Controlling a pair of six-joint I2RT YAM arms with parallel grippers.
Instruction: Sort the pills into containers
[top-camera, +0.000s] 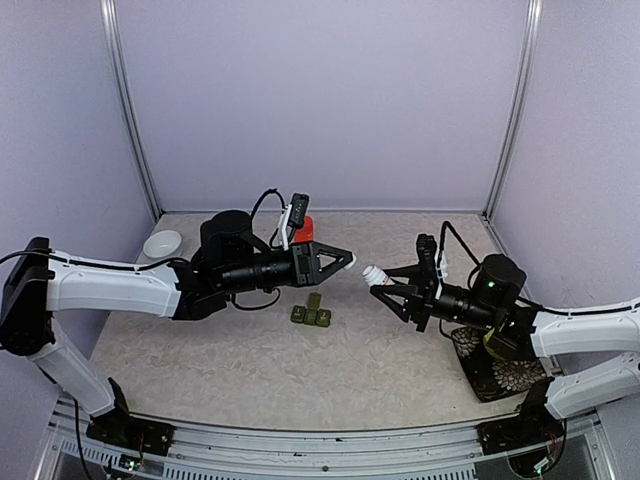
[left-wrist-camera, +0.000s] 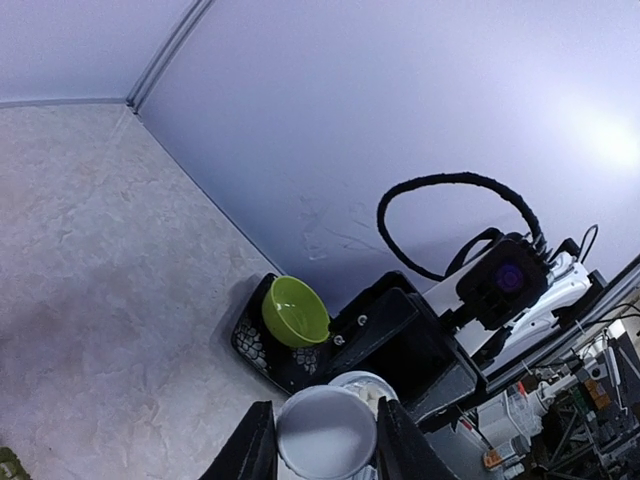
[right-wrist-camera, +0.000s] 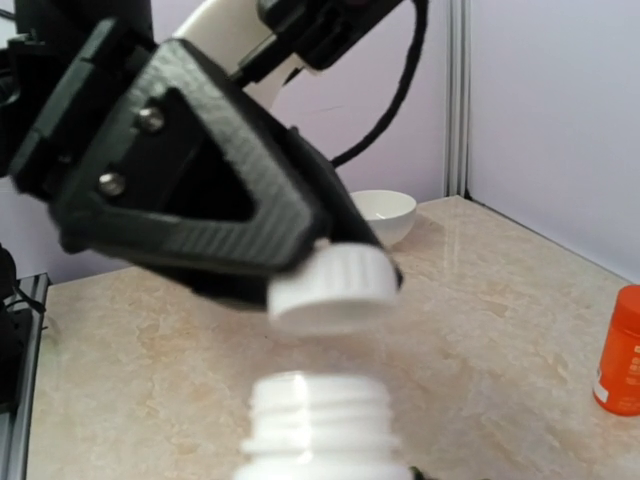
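Observation:
My left gripper (top-camera: 346, 262) is shut on a white cap, which in the right wrist view hangs just above the open threaded neck of a white bottle (right-wrist-camera: 320, 430), apart from it. My right gripper (top-camera: 380, 282) is shut on that bottle, tilted toward the left gripper. Small green pill boxes (top-camera: 310, 315) sit on the table below, in the middle.
A white bowl (top-camera: 162, 243) is at the back left, an orange bottle (right-wrist-camera: 620, 355) at the back behind my left arm. A dark patterned tray (top-camera: 485, 375) with a green bowl (left-wrist-camera: 295, 310) is at the right. The front middle is clear.

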